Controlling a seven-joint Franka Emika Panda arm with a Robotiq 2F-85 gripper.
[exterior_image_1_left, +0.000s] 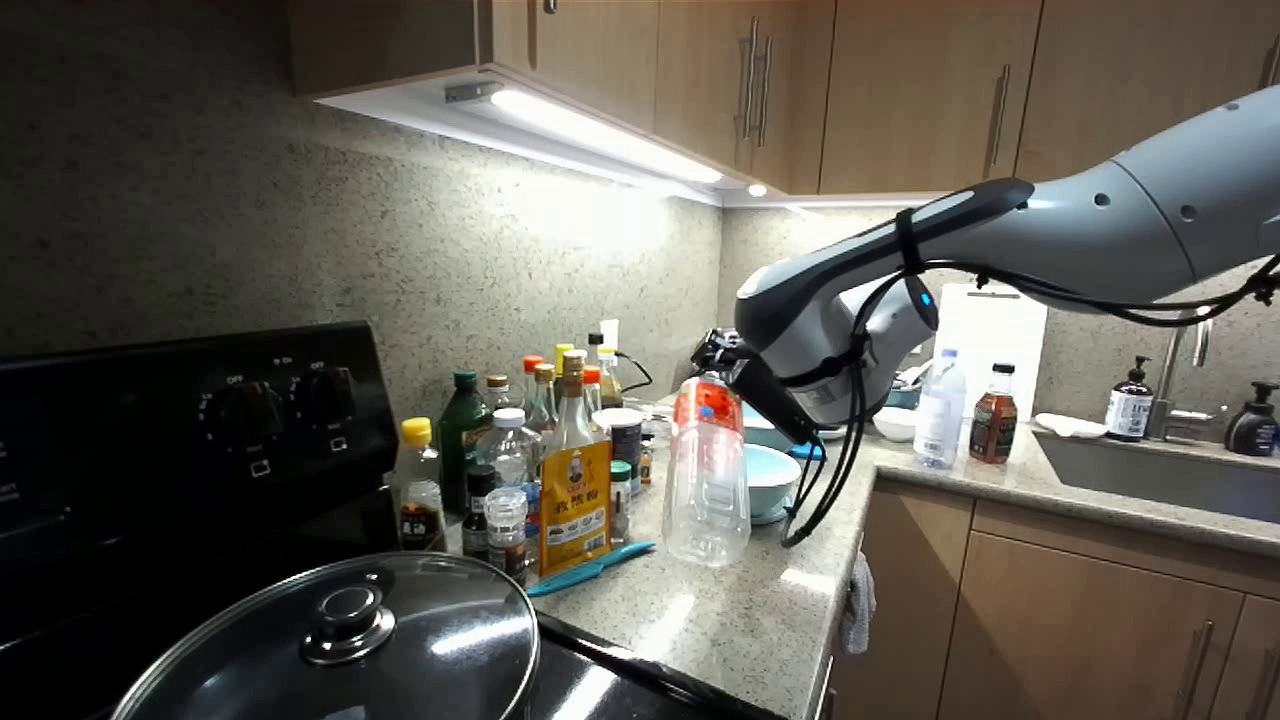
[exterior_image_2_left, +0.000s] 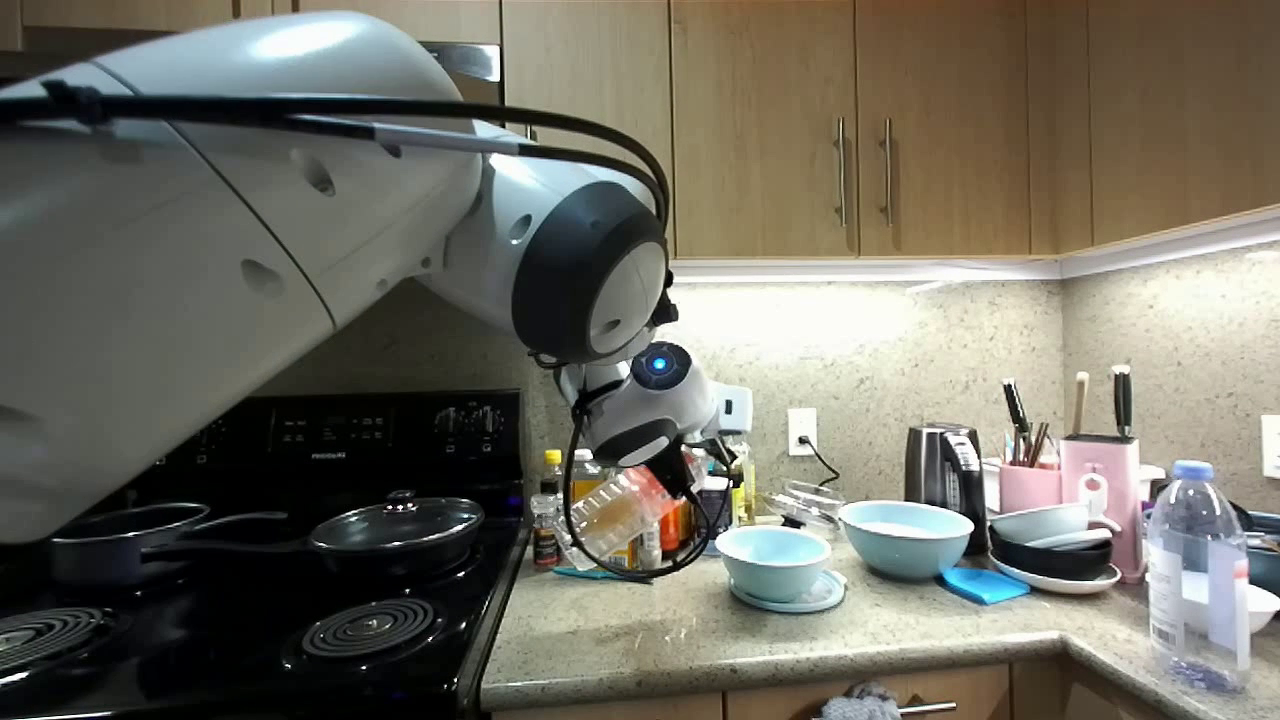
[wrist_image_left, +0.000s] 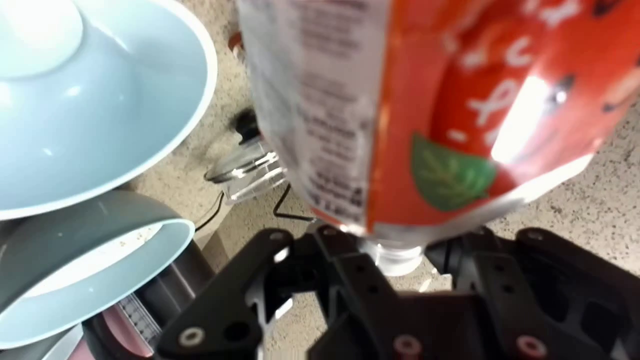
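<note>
A large clear plastic bottle (exterior_image_1_left: 708, 504) with a red label is held off the counter in my gripper (exterior_image_1_left: 734, 366), which is shut on its labelled end. In exterior view 2 the bottle (exterior_image_2_left: 606, 518) tilts, its clear end down and to the left, towards the stove. My gripper (exterior_image_2_left: 702, 466) is partly hidden by the arm and cables there. The wrist view shows the label (wrist_image_left: 456, 120) large and close, with a narrow clear part of the bottle (wrist_image_left: 393, 259) between my dark fingers. Whether anything is inside the bottle is unclear.
Several sauce bottles (exterior_image_1_left: 510, 444) crowd the wall beside the stove, with a turquoise utensil (exterior_image_1_left: 590, 568) in front. A light blue bowl (exterior_image_2_left: 774, 570) and a larger one (exterior_image_2_left: 906, 536) stand on the counter. The lidded pan (exterior_image_2_left: 396, 524) sits on the stove. Front counter space is open.
</note>
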